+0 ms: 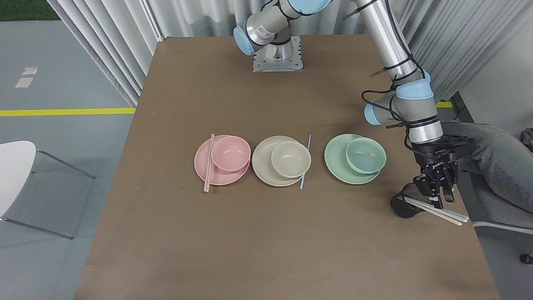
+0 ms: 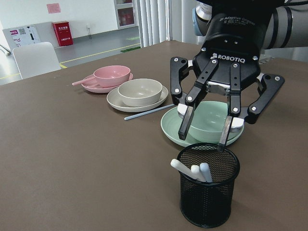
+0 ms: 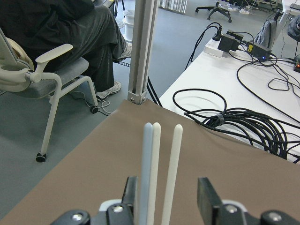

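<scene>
My gripper is open above the black mesh cup at the table's right edge. Light chopsticks, two cream and one pale blue, lean out of the cup. In the wrist view they stand between my parted fingers, apparently untouched. A blue chopstick lies right of the cream plate, which holds a bowl. Pink chopsticks rest on the pink plate beside a pink bowl.
The green plate with its bowl is left of the cup in the front view. The table's front half is clear. A person's leg is beside the right edge; a white table with cables shows in the wrist view.
</scene>
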